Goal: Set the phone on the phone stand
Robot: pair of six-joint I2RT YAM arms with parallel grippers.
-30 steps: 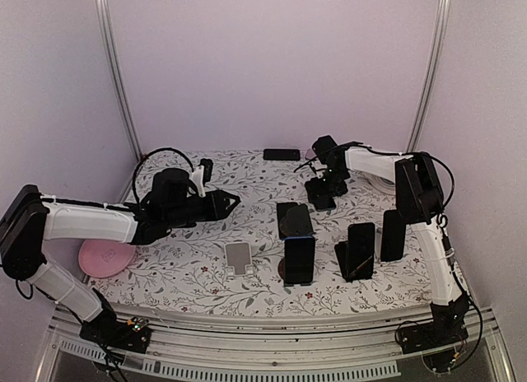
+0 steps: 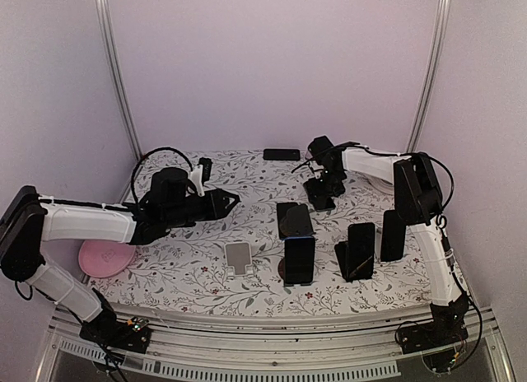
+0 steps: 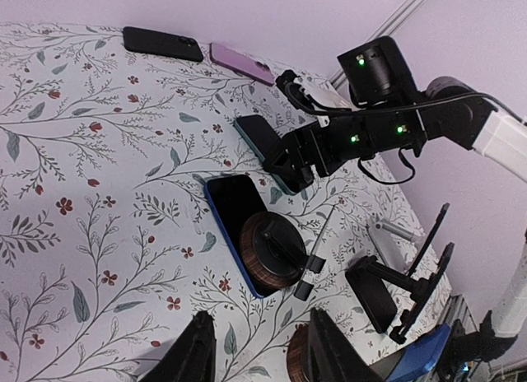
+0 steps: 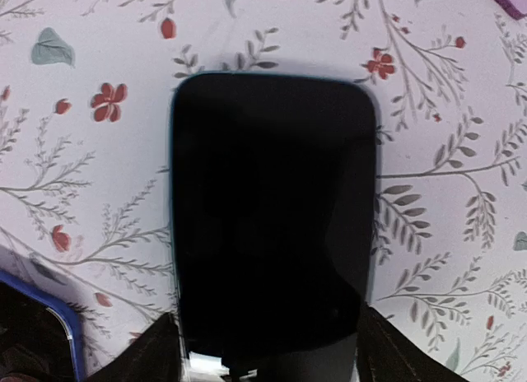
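A black phone (image 4: 272, 209) lies flat on the floral table, with my right gripper (image 2: 321, 184) low over its near end, fingers either side of it; in the right wrist view the fingertips straddle its edges, and whether they touch is unclear. My left gripper (image 2: 226, 202) hangs open over the left of the table, nothing between its fingers. Phone stands are in front: a white one (image 2: 238, 258), one holding an upright blue-edged phone (image 2: 299, 263), another with a black phone (image 2: 360, 252), and a round one (image 3: 280, 250) on a lying phone.
A black phone (image 2: 281, 154) and a purple phone (image 3: 241, 62) lie at the back, another dark phone (image 2: 393, 235) at the right. A pink plate (image 2: 107, 258) sits at the left. The centre-left table is clear.
My right gripper has shifted very slightly left over the last second. The left arm and the objects look unmoved.
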